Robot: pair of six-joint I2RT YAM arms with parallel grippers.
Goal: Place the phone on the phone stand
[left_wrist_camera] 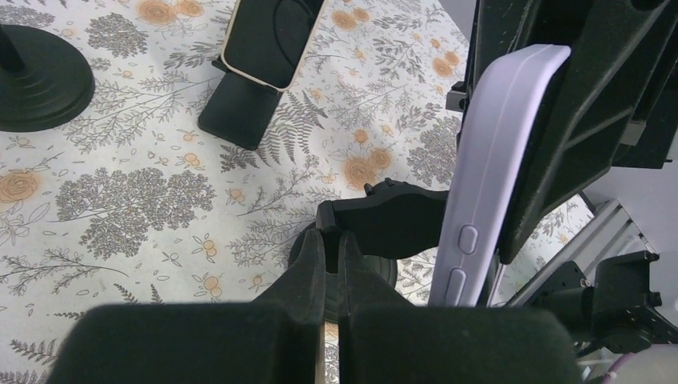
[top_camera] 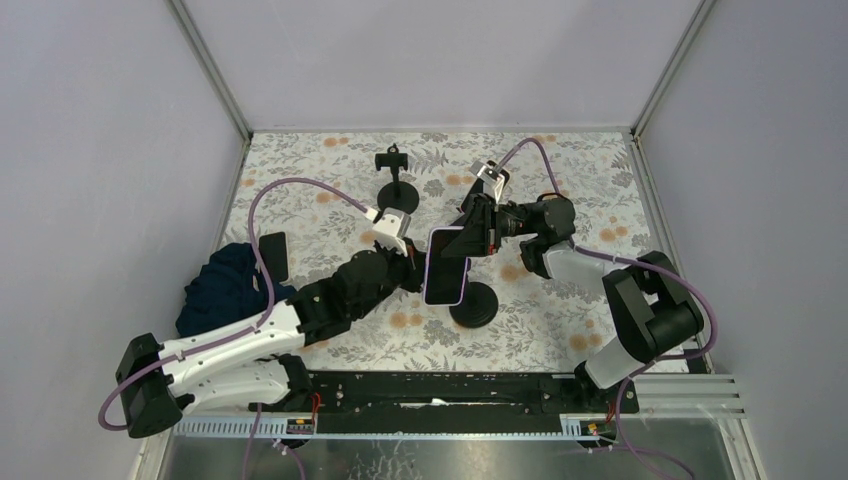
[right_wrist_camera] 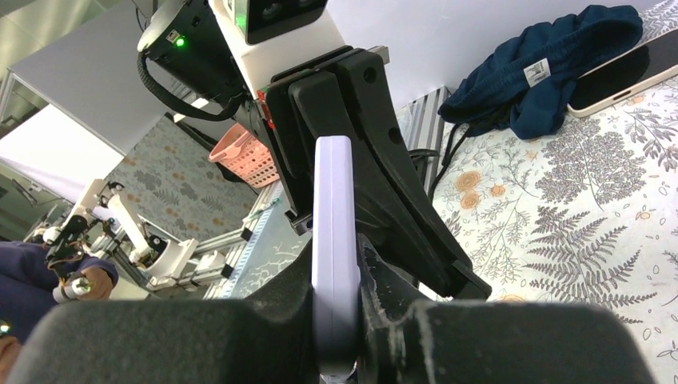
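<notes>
A lilac phone point(top_camera: 445, 280) point(left_wrist_camera: 492, 176) point(right_wrist_camera: 333, 208) is held upright in my right gripper point(top_camera: 478, 232), shut on its edge, just above a black round-based phone stand point(top_camera: 474, 305) near the front middle. My left gripper point(top_camera: 412, 262) is shut on the end of that stand's black upper plate point(left_wrist_camera: 392, 220), left of the phone. The stand's base is partly hidden behind the fingers in the left wrist view.
Another stand point(top_camera: 398, 196) is at the back middle; a further stand holding a phone point(left_wrist_camera: 268, 40) is behind my right arm. A dark cloth point(top_camera: 220, 290) and a phone point(top_camera: 274, 256) lie at the left.
</notes>
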